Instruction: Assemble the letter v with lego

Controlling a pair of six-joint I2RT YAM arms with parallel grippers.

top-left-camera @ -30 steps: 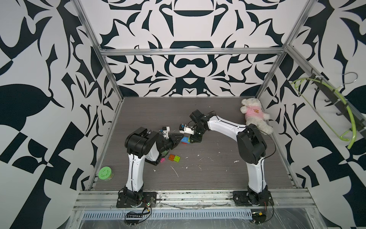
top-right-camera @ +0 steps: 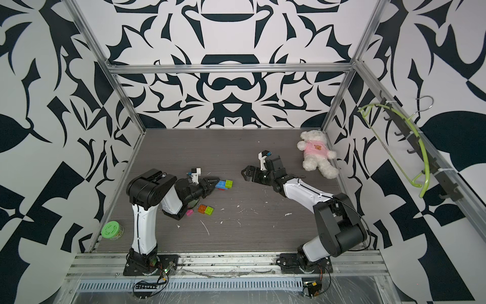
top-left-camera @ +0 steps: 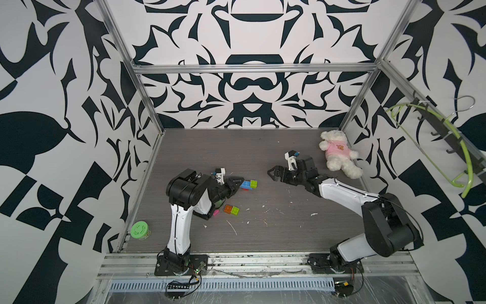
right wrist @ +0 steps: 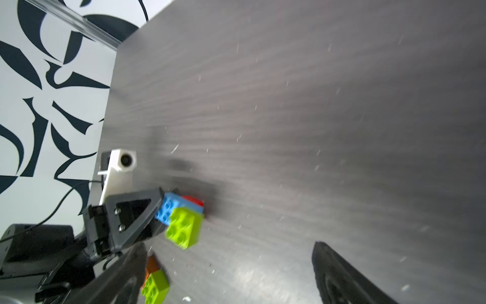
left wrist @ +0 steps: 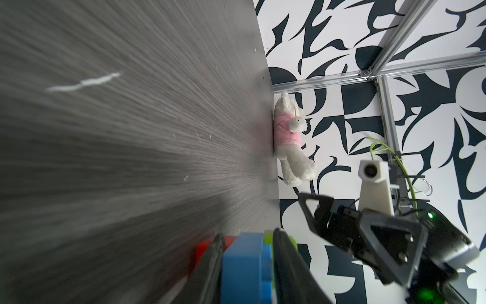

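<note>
A blue brick [left wrist: 246,268] stands between the fingers of my left gripper [top-left-camera: 241,183], which are shut against its two sides. Joined to it are a red brick [right wrist: 194,200] beneath and a lime green brick [right wrist: 184,226] at its free end. My right gripper is wide open and empty, held to the right of this assembly, apart from it. Nearer the front of the table lies a pair of orange [top-left-camera: 227,208] and green [top-left-camera: 235,210] bricks. A pink piece [top-left-camera: 216,212] shows partly from behind the left arm.
A teddy bear [top-left-camera: 338,152] in a pink top sits at the back right corner. The green-lidded jar [top-left-camera: 139,230] is at the front left edge. Only small scraps litter the table's middle and front right; otherwise the surface there is free.
My right gripper has drawn back to the right, away from the green end of the assembly, uncovering the green brick. The left arm and the bricks look unmoved.
</note>
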